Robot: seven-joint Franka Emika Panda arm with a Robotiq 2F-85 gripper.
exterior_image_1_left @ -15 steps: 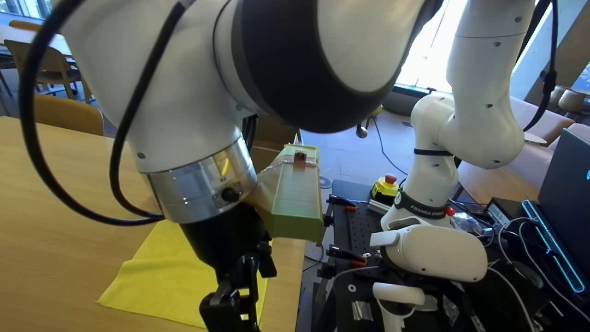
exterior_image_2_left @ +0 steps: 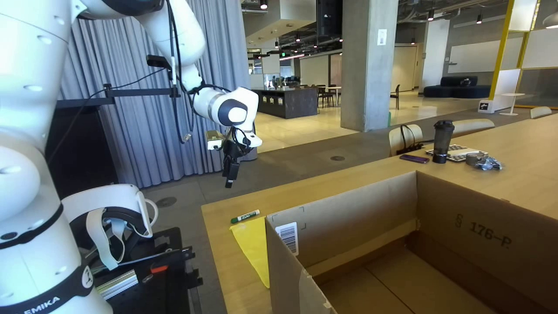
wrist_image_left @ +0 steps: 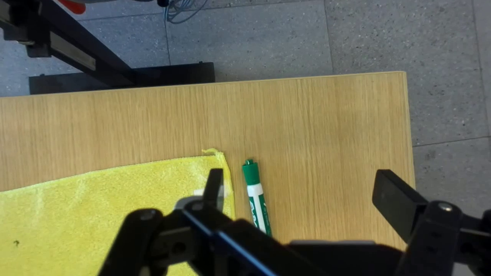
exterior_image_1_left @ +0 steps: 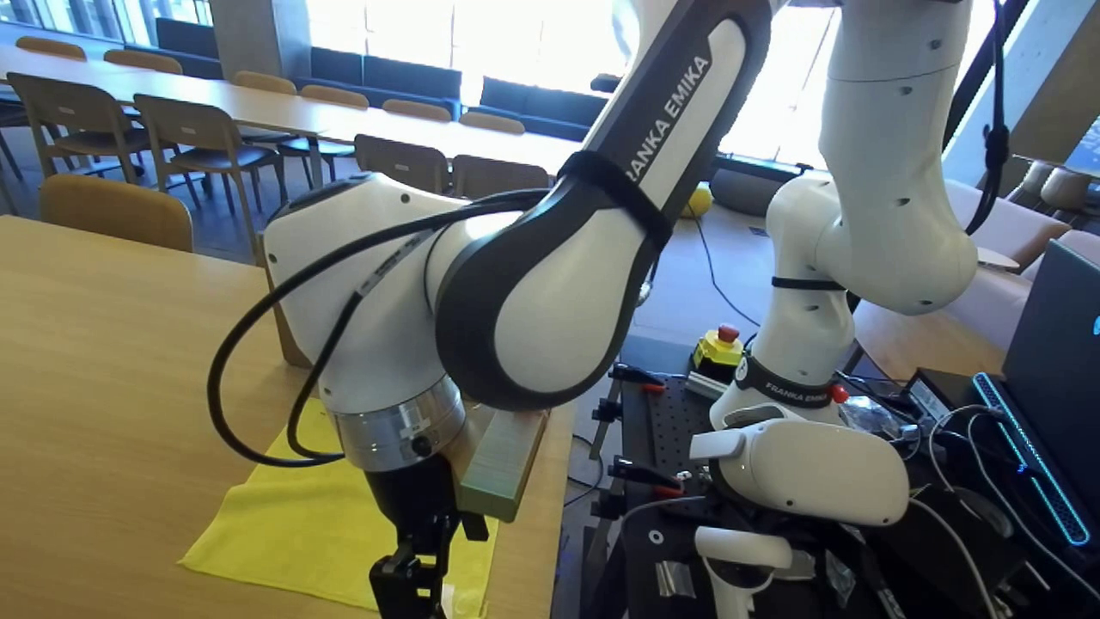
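A green-and-white marker (wrist_image_left: 257, 197) lies on the bare wood beside the right edge of a yellow cloth (wrist_image_left: 115, 202). In exterior view 2 the same marker (exterior_image_2_left: 245, 216) rests close to the table's end, at the corner of the cloth (exterior_image_2_left: 254, 246). My gripper is open above the table, one finger over the cloth's edge and the other over bare wood to the right. The marker shows between the spread fingers, with its lower end hidden behind the gripper body. A small white patch shows on the cloth, partly covered by the left finger.
A large open cardboard box (exterior_image_2_left: 345, 225) stands on the table beside the cloth. Farther along are a dark tumbler (exterior_image_2_left: 443, 140) and a phone (exterior_image_2_left: 414, 158). The table (wrist_image_left: 322, 138) is clear right of the marker, up to its edges.
The arm has drawn back from exterior view 1's camera and looks smaller there, exposing more of the background. The cloth's visible outline stays in place.
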